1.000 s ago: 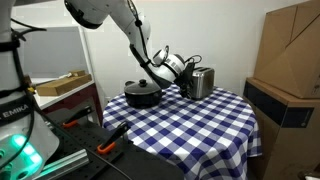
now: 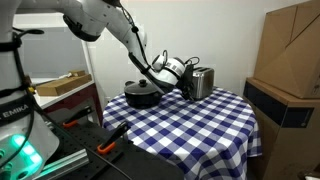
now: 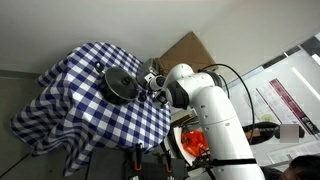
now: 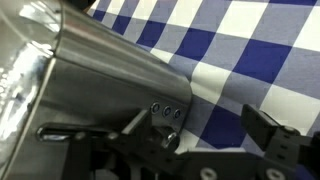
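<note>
A silver toaster [image 2: 204,80] stands at the back of the checkered table. In the wrist view, the toaster [image 4: 110,80] fills the left side, with small round buttons low on its end face. My gripper is open beside that end, its fingers apart at the bottom of the wrist view. Between them I see cloth and the toaster's lower corner, and nothing is held. One finger overlaps the toaster in the picture; whether they touch I cannot tell. In exterior view 1 the gripper [image 2: 187,92] is low, close in front of the toaster.
A dark lidded pot [image 2: 143,95] sits left of the gripper. The blue-and-white checkered cloth [image 2: 185,135] is bare across the front and right. Cardboard boxes [image 2: 285,60] are stacked beyond the table's right side. A black clamp-like fixture [image 2: 112,138] is at the near left edge.
The arm's upper links have come down slightly, and the gripper has shifted a little near the toaster. The toaster and pot look unmoved.
</note>
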